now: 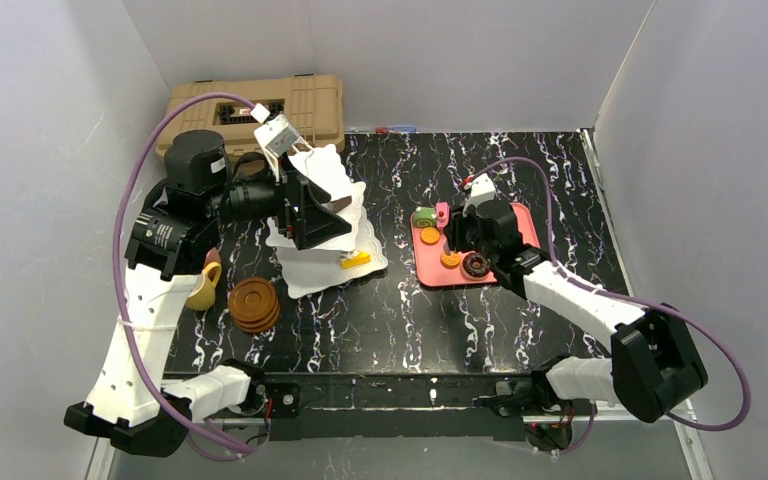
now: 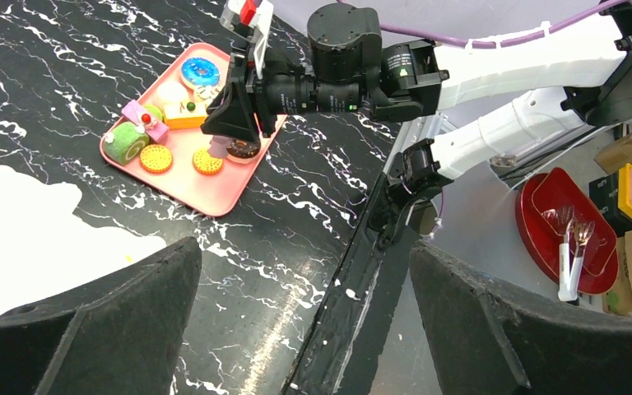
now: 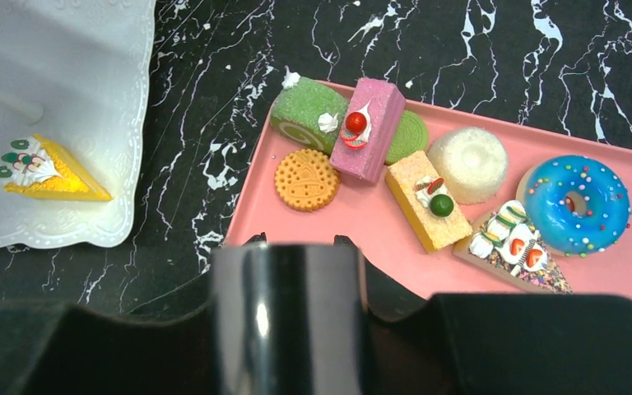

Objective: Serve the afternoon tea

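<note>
A pink tray holds a green roll cake, pink cake, cookie, yellow cake, blue donut and other sweets. My right gripper hangs over it, shut on a blurred tool with a metallic front; what the tool is I cannot tell. A white tiered stand carries a yellow cake slice on its lower plate. My left gripper stands open above the stand, with nothing between its fingers.
Brown coasters and a yellow mug sit at the left. A tan case is at the back left. Bare marble lies in front of the tray and stand.
</note>
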